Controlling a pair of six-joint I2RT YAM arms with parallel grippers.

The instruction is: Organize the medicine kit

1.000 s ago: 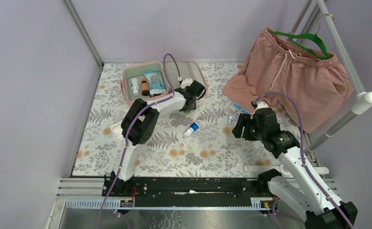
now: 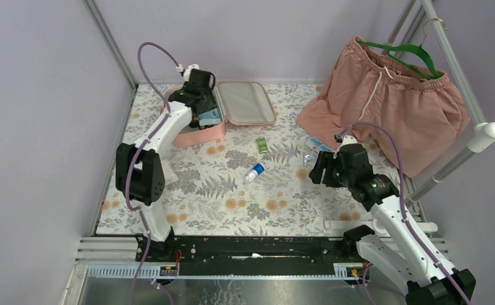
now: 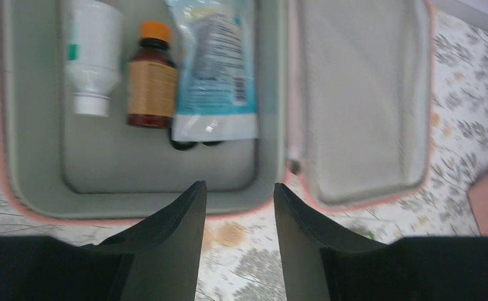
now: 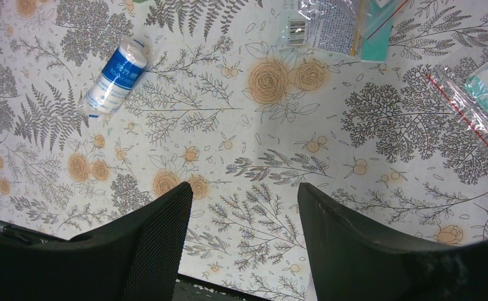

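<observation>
The pink-rimmed kit box [image 3: 97, 182] holds a white bottle [image 3: 94, 56], a brown bottle [image 3: 152, 91] and a blue pouch [image 3: 215, 75]; its lid [image 2: 244, 101] lies open to the right. My left gripper is over the box, open and empty. On the cloth lie a small green packet [image 2: 262, 145], a wrapped blue-and-white roll [image 4: 117, 76] and clear packets [image 4: 335, 25] at the right. My right gripper hangs open above bare cloth, nothing between its fingers.
Pink shorts [image 2: 391, 108] on a green hanger take up the back right, beside a white rail. The front middle of the table [image 2: 251, 210] is clear. A pale item [image 2: 168, 178] lies partly behind my left arm.
My left gripper has risen from the green packet and moved up and left to over the box, uncovering the packet. The right arm has not moved.
</observation>
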